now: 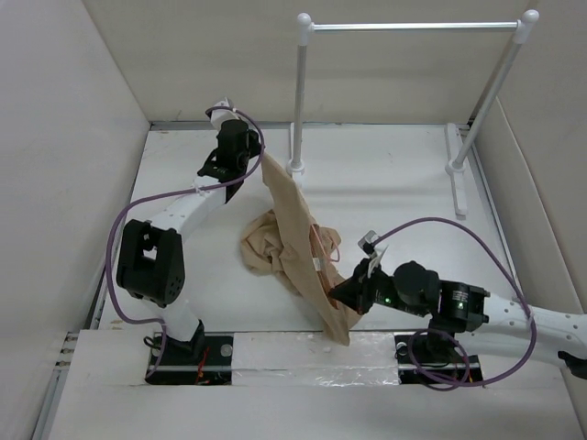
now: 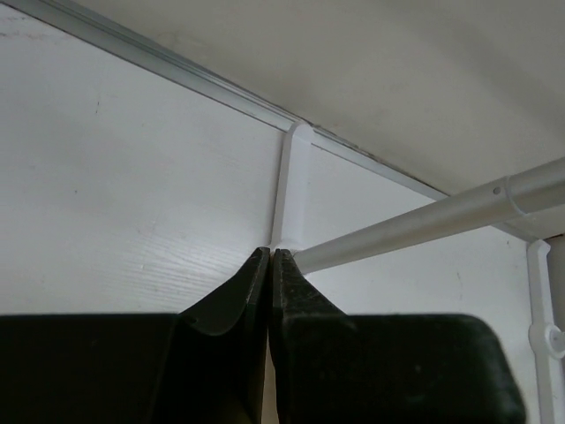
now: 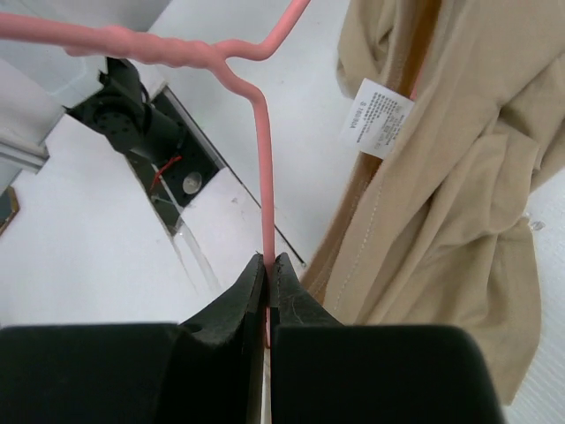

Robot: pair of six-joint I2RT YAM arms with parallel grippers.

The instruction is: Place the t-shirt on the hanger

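Observation:
The tan T-shirt (image 1: 293, 229) is stretched up from the floor toward my left gripper (image 1: 259, 149), whose shut fingers hold its raised corner in the top view; in the left wrist view (image 2: 271, 256) little cloth shows below them. My right gripper is shut on the pink hanger (image 3: 260, 132), which lies partly inside the shirt beside its white label (image 3: 375, 117).
The white rack (image 1: 413, 26) stands at the back right, with feet (image 1: 455, 165) on the floor; its left post (image 2: 424, 221) is near my left gripper. The floor right of the shirt is clear.

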